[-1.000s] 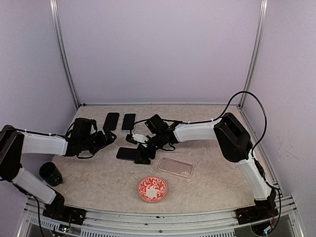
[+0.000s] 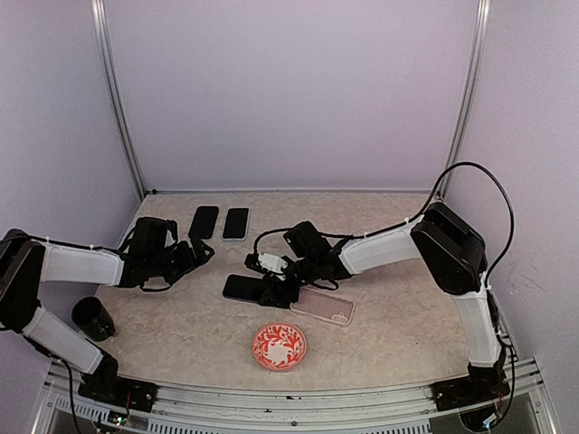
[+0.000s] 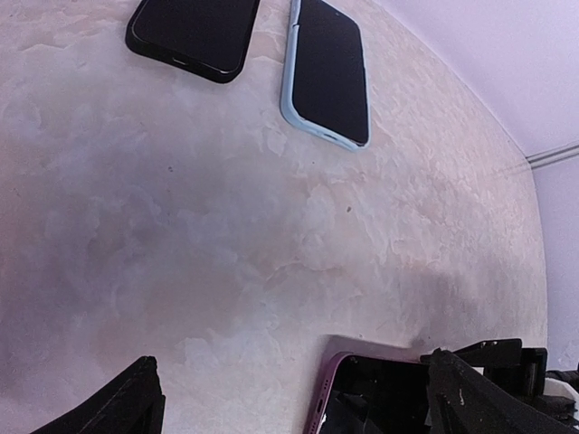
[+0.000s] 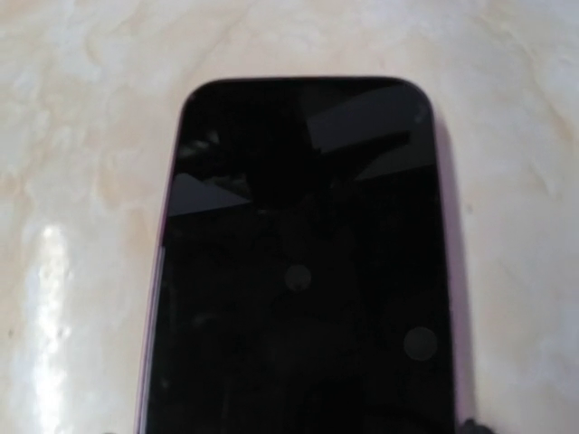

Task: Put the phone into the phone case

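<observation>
A black phone with pinkish sides lies between the fingers of my right gripper, which covers its right end in the top view. Filling much of the right wrist view is the phone's dark screen, with only tiny tips of the fingers at the bottom corners. The clear pinkish phone case rests just right of that gripper, its left end partly hidden. My left gripper stands open and empty at the left; the left wrist view catches the phone at its lower right.
Behind the left gripper lie a black phone and a light-blue-edged phone. A red and white patterned plate sits in front. At the far left is a black cup. The table's right side is free.
My right gripper has moved right and slightly toward the front, and the phone has shifted right with it, closer to the case. The left arm stays still.
</observation>
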